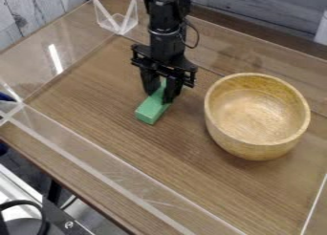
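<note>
The black gripper (pixel 163 76) is lowered over a green rectangular block (pixel 152 109) lying on the wooden table at the middle of the camera view. Its fingers reach down around the upper end of the block; whether they touch it or are closed on it is unclear.
A large tan bowl (pixel 255 117) stands just right of the gripper. A clear plastic object (pixel 115 17) sits at the upper left. The table (pixel 128 172) is bare in front and to the left.
</note>
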